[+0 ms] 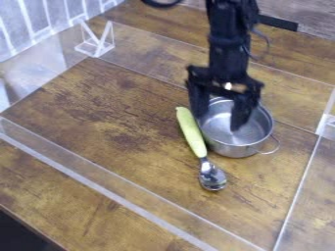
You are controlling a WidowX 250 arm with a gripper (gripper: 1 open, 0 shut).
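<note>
My black gripper (225, 95) is blurred over a steel pot (238, 142) at the right of the wooden table, its fingers spread open at about rim height or just above. The pot has wire handles; whether anything is inside is hard to tell behind the gripper. A metal spoon with a pale yellow-green handle (190, 130) lies along the pot's left side, its head toward the front.
Clear low barriers (318, 181) edge the work area. A small white stand (97, 41) is at the back left, near a white brick-patterned wall. The table's left and middle are bare.
</note>
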